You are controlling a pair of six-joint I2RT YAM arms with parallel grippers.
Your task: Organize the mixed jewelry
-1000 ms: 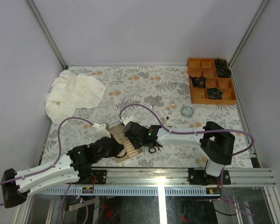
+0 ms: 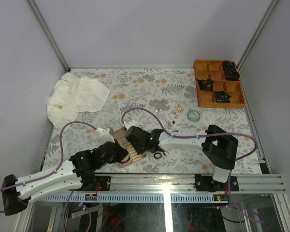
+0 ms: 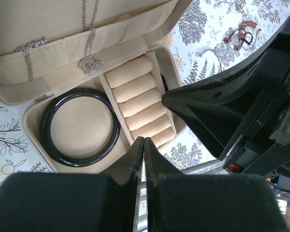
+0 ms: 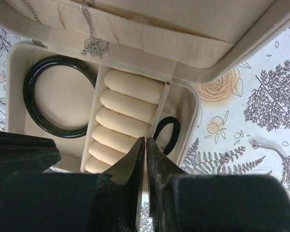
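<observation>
A beige jewelry box lies open at the front of the table. Its lid pocket [image 3: 111, 38] carries silver necklaces [image 3: 89, 60]. A glossy black bangle [image 4: 31, 94] fills the left compartment, cream ring rolls [image 4: 123, 121] the middle, and a black band [image 4: 171, 142] the narrow right one. My left gripper is shut over the box's front, nothing visible between its fingers. My right gripper is shut above the rolls' right edge beside the band; whatever may be between its fingertips is too small to tell.
Loose small jewelry lies right of the box, with a black ring [image 2: 157, 155] and a green bracelet [image 2: 193, 115]. A wooden organizer [image 2: 217, 75] holding dark pouches stands back right, a white cloth [image 2: 77, 96] at left. The back middle is clear.
My right arm has shifted slightly leftward in the top view since a second ago. The left arm has not visibly moved.
</observation>
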